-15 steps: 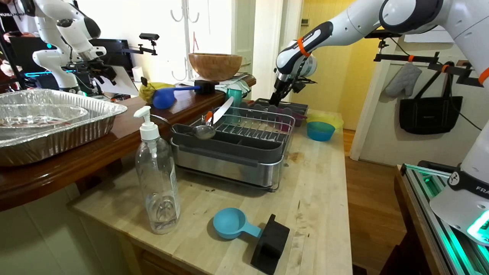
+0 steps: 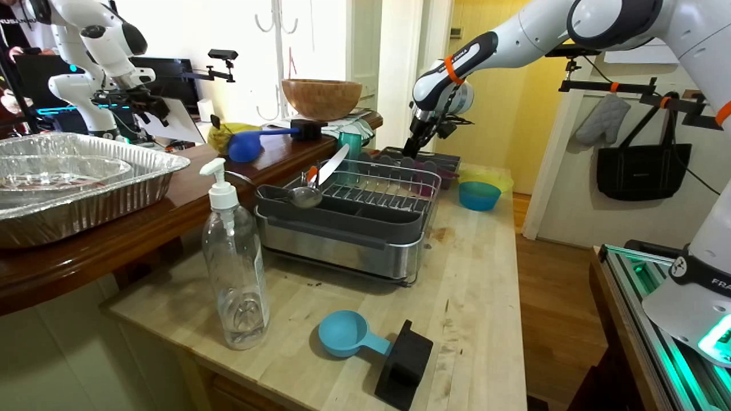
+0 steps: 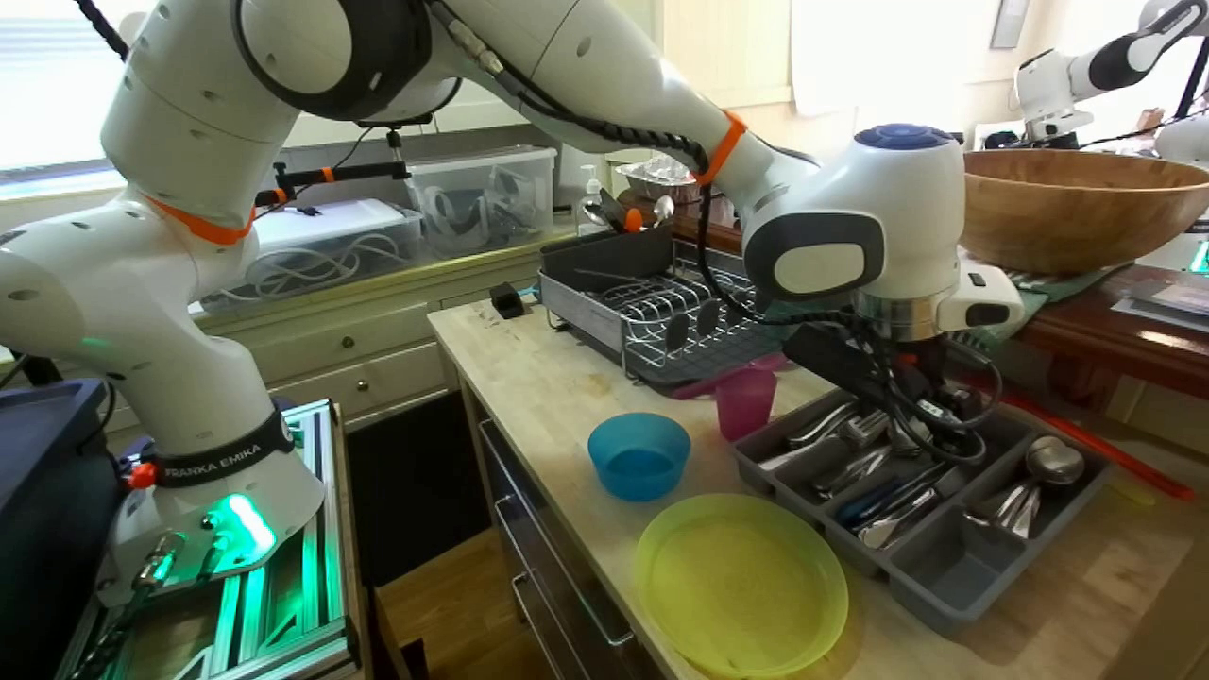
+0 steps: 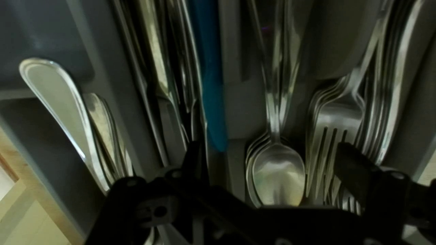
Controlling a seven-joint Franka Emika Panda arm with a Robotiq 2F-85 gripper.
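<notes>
Low over the grey cutlery tray [image 3: 963, 599] hangs my gripper, its fingers spread wide apart. In the wrist view a stack of spoons [image 4: 278, 173] lies in the space between the fingers. Forks [image 4: 337, 118] lie just right of the spoons, close to the right finger [image 4: 355, 163]. To the left, a blue-handled utensil [image 4: 212, 90] and several knives [image 4: 155, 61] fill another compartment, near the left finger. More utensil handles [image 4: 57, 98] rest in the far left compartment. Nothing is gripped. In exterior view 2 the cables and wrist hide the fingertips.
Beside the tray stand a yellow plate [image 3: 742, 589], a blue bowl [image 3: 639, 459] and a pink cup [image 3: 745, 403]. The dish rack [image 2: 342, 250] is behind. A soap bottle [image 2: 236, 281] and a blue scoop [image 2: 344, 333] occupy the counter's other end, with bare wood between.
In exterior view 1 my arm and the counter objects look unmoved. Only the other robot arm in the far background has shifted slightly.
</notes>
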